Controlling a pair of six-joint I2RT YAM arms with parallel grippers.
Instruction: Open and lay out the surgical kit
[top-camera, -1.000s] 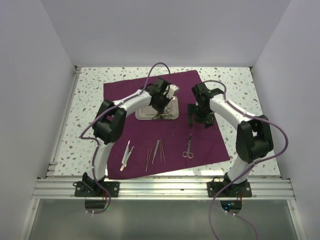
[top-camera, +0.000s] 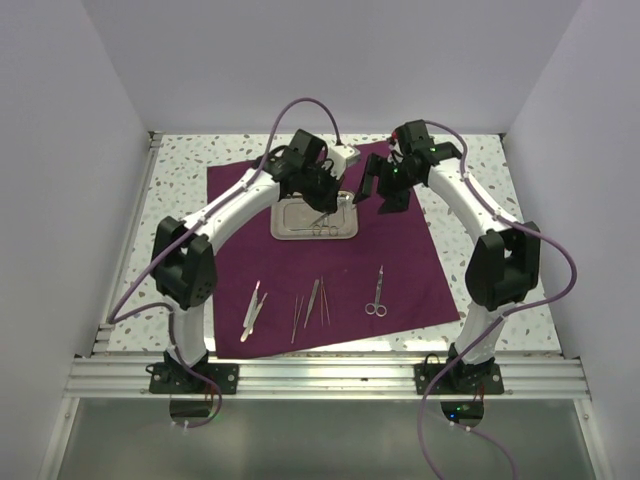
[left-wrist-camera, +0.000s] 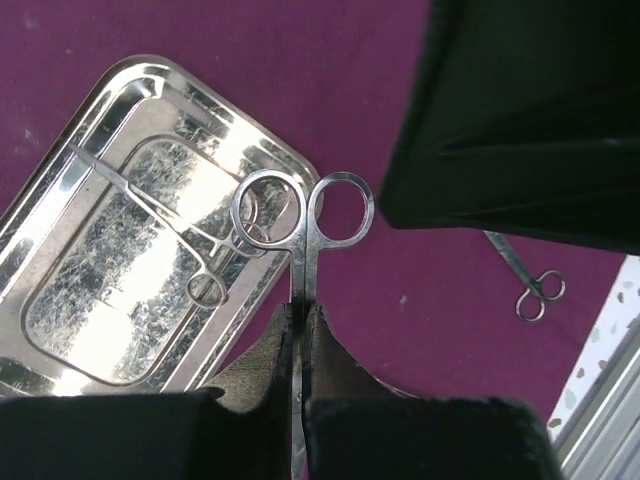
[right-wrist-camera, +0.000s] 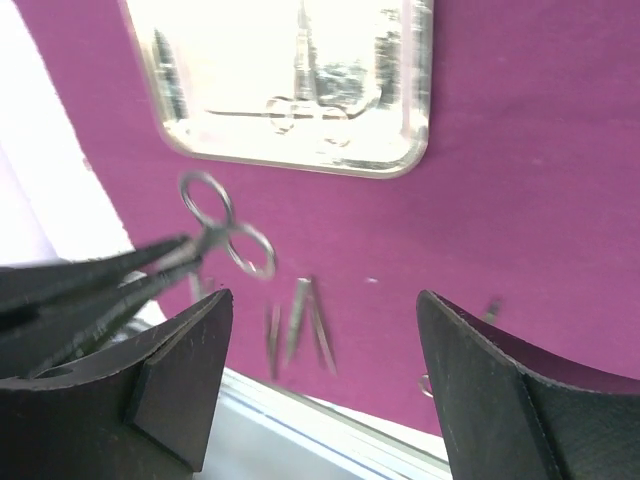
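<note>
In the left wrist view my left gripper is shut on silver scissors (left-wrist-camera: 340, 238), gripped just below the ring handles. They are held above the table beside the metal tray (left-wrist-camera: 190, 372). One more scissor-like instrument (left-wrist-camera: 150, 205) lies in that tray, its tip near the rim. My right gripper is open and empty; in the right wrist view its wide-set fingers frame the purple cloth (right-wrist-camera: 480, 230). From above, the right gripper stands to the right of the tray, close to the left gripper. The held scissors' rings also show in the right wrist view.
On the front of the cloth lie scissors (top-camera: 377, 295), a slim instrument (top-camera: 312, 302) with thin ones beside it, and a pair at the left (top-camera: 252, 318). Bare cloth separates the tray from this row. The two grippers are close together over the back.
The left gripper has risen with its scissors and shifted off the tray's instrument toward the tray's edge. My right gripper has moved up and back, leftward toward the left one, still open.
</note>
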